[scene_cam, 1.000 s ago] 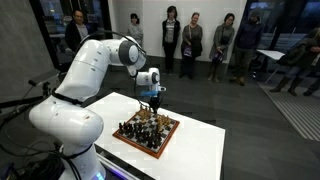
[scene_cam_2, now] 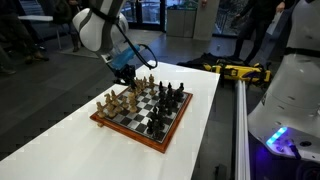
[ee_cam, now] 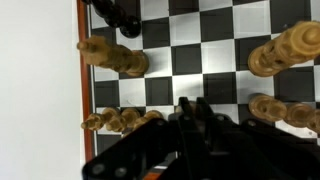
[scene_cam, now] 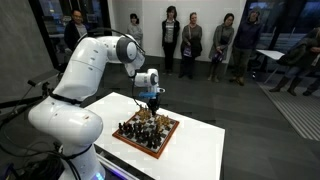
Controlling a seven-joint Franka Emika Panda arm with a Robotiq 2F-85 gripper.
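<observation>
On the white table lies a wooden chessboard (scene_cam_2: 125, 133) carrying light and dark pieces. My gripper (scene_cam: 153, 106) points down over the board's far side, among the light pieces. The wrist view has the dark fingertips of the gripper close together at the lower middle, over the checkered squares. They appear shut on a light chess piece, mostly hidden beneath them. A tall light piece (ee_cam: 118, 55) stands on one side of the fingers and another light piece (ee_cam: 298, 42) on the other, both apart from them.
Dark pieces (scene_cam: 140, 134) crowd the near side of the board. Several smaller light pieces (ee_cam: 125, 120) line up close beside the gripper. Bare white tabletop (scene_cam: 195, 140) extends to the right. People stand along the back wall, away from the table.
</observation>
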